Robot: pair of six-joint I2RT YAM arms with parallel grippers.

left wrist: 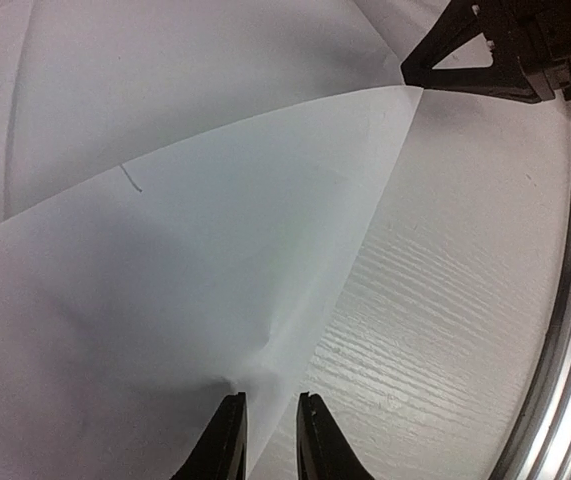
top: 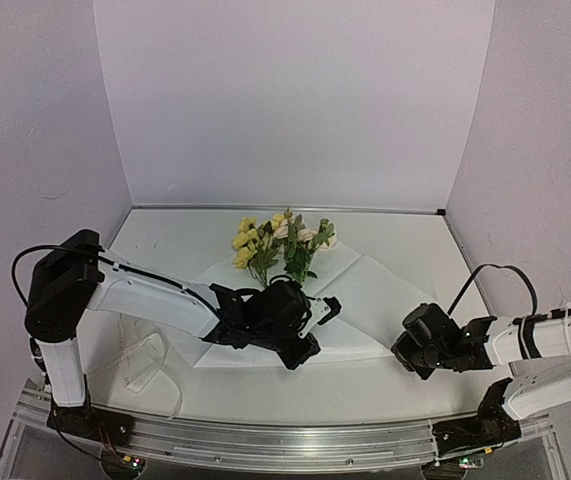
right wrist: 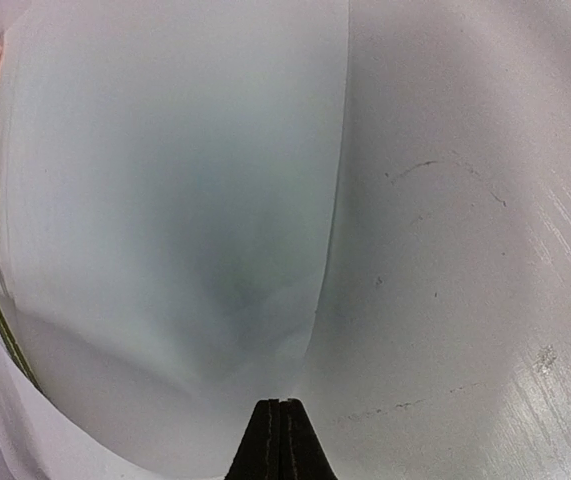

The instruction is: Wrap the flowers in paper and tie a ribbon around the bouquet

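The bouquet of yellow and pale pink fake flowers (top: 283,236) lies at the back middle of the table, its stems pointing toward me. Beneath it spreads a sheet of white paper (top: 360,305), its front part folded over. My left gripper (top: 317,331) is above the front of the folded paper, fingers apart; in the left wrist view, the gap between its tips holds nothing. At the paper's right front corner, my right gripper (top: 398,352) has its fingers (right wrist: 265,430) together, with the corner running into them. The left arm hides the lower stems from above.
A loose whitish ribbon (top: 145,365) lies on the table's left side, near the left arm's base. A metal rail (top: 285,440) runs along the front edge. Bare table lies at the front middle and back left.
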